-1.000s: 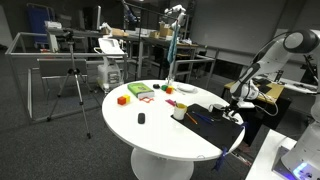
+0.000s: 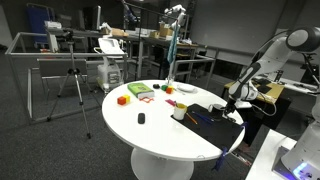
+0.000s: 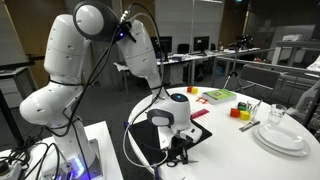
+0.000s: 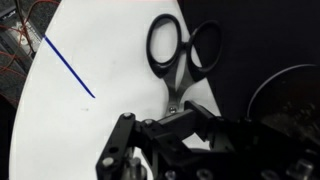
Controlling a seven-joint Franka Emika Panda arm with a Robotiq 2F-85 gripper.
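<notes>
Scissors with black handle loops and short metal blades (image 4: 176, 92) lie where the white table meets the black mat, in the wrist view. My gripper is low over the pivot end of the scissors, its fingers shut. The blades run beneath or up to the fingertips, and I cannot tell whether any part of them is pinched. In exterior view 2 the gripper (image 3: 176, 158) is down near the table surface beside the mat. The arm body hides much of that spot.
A black mug (image 4: 288, 98) stands close by on the right in the wrist view. A blue strip (image 4: 68, 67) lies on the white table. A yellow-white cup (image 2: 180, 112) and a green box (image 2: 140, 88) stand farther off; a white plate (image 3: 281, 138) is across the table.
The hand has shifted slightly at the mat's right edge. Nothing else on the table has visibly moved.
</notes>
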